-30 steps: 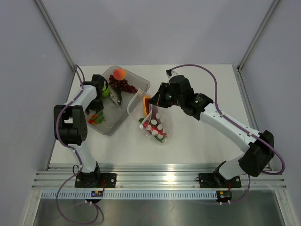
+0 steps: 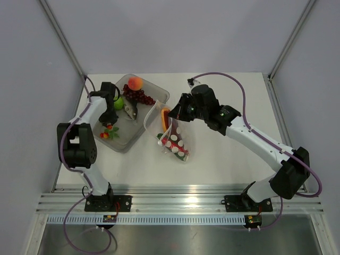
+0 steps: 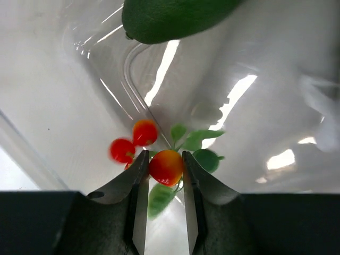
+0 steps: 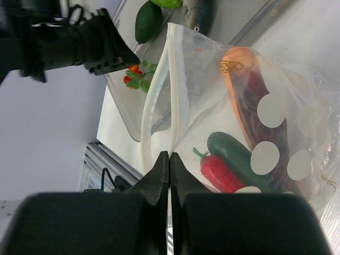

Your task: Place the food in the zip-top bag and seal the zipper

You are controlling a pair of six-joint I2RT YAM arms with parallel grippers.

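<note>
In the left wrist view, a bunch of cherry tomatoes (image 3: 144, 133) with green leaves is at my left gripper, whose fingers meet both sides of one orange-red tomato. The bunch is low over the front left of the clear tray (image 2: 129, 146). My right gripper is shut on the white-edged rim of the zip top bag (image 4: 179, 79), holding it up with the mouth apart. Inside the bag are an orange-and-dark long item (image 4: 237, 79), a red chili (image 4: 220, 173) and a green cucumber (image 4: 231, 151), partly behind white dots.
Also in the tray are a peach (image 2: 135, 83), dark red grapes (image 2: 139, 96), a fish (image 2: 130, 109), a light green fruit (image 2: 118, 103) and a dark green avocado (image 3: 175, 16). Right of the bag, the white table (image 2: 228, 164) is clear.
My right arm and the bag have stayed still.
</note>
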